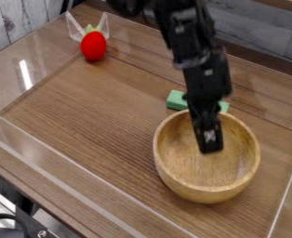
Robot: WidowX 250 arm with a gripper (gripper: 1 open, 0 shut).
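A large tan wooden bowl [207, 177] sits on the table at the lower right. Just behind it lies a green block [183, 100], partly hidden by the black gripper [193, 133], which reaches down from the top over the bowl's back rim. Motion blur hides whether its fingers are open or shut and whether anything is between them.
A red egg-like object [94, 46] stands at the back left, with a small pale, spiky item [90, 26] behind it. The wooden table [74, 139] is clear on the left and front.
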